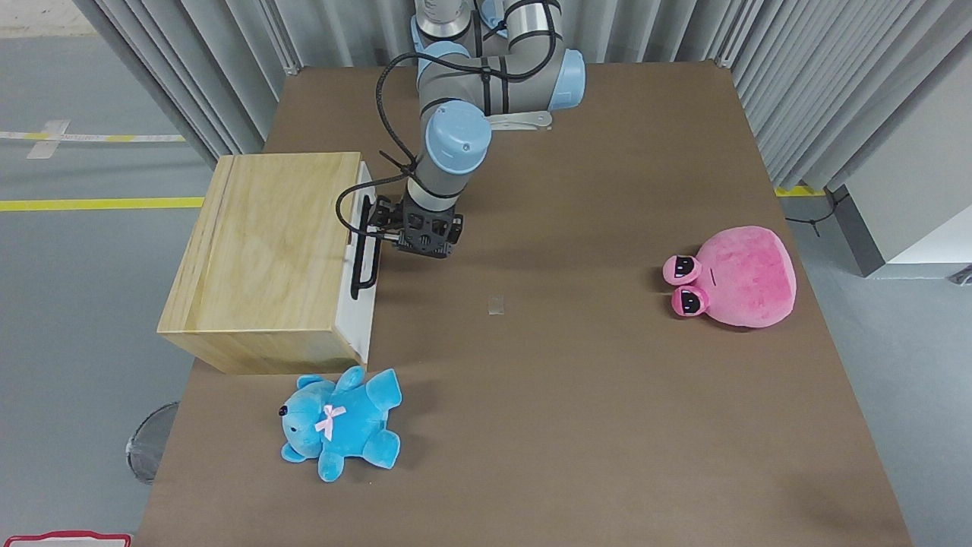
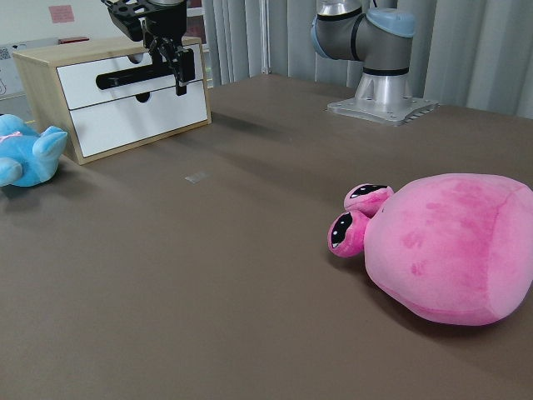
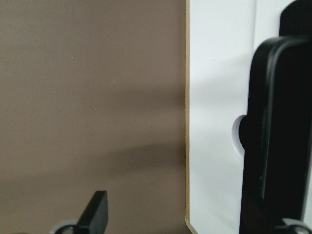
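The wooden cabinet [image 1: 255,246] stands at the left, its white top drawer [image 2: 86,79] flush with the front in the left view. My gripper [image 2: 166,67] is at that drawer's black handle [image 1: 362,278]; in the wrist view the handle [image 3: 275,126] fills the right side, and I cannot tell whether the fingers are open or shut. A blue teddy bear [image 1: 351,424] lies in front of the cabinet, and a pink plush toy [image 1: 743,278] lies on the table's right.
The brown table [image 1: 583,410] is clear in the middle and front. The arm's base is at the back, before grey curtains.
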